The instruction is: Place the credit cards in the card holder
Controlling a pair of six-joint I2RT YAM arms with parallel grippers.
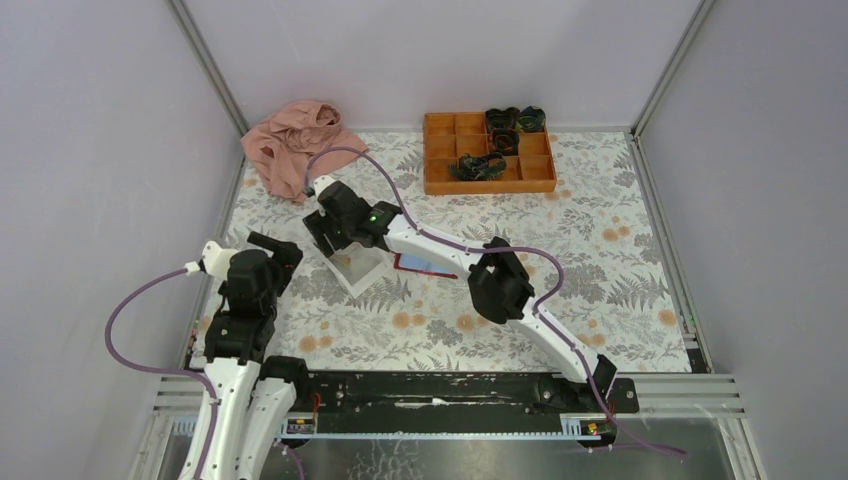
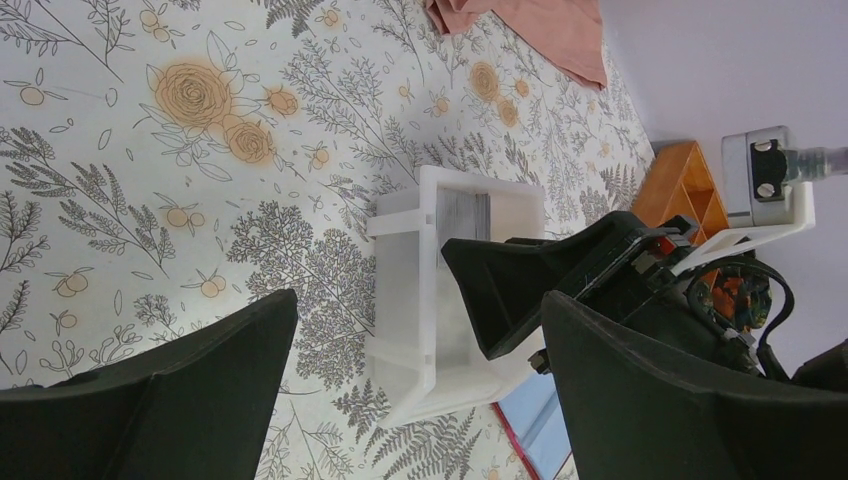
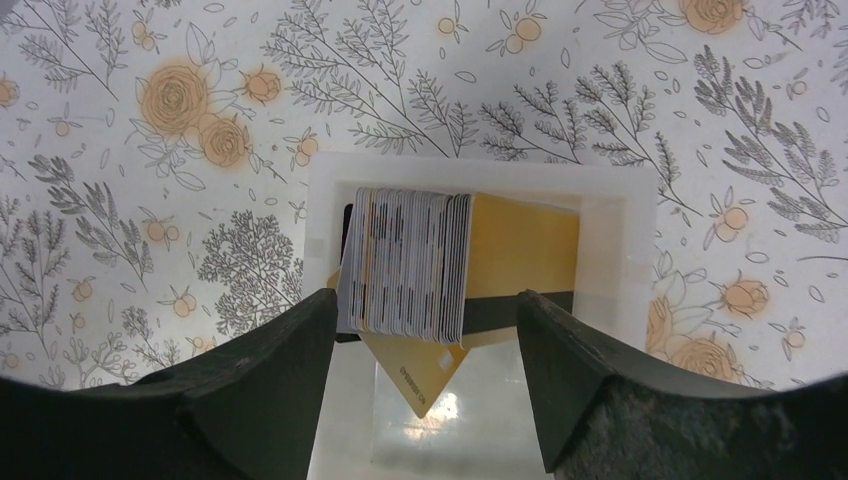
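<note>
In the right wrist view a tight stack of thin cards [image 3: 405,262] stands on edge in a white tray [image 3: 612,255], with a gold-coloured card [image 3: 420,370] lying at an angle against it. My right gripper is over the tray, its fingers apart on either side of the stack; contact cannot be made out. A flat blue, red-edged item [image 1: 424,267], perhaps the card holder, lies right of the tray, partly covered by the right arm. Open and empty, my left gripper hangs left of the tray.
A pink cloth [image 1: 300,145] is heaped at the back left. The orange compartment box [image 1: 440,185] with dark coiled items stands at the back. Patterned table surface [image 1: 600,270] is bare on the right.
</note>
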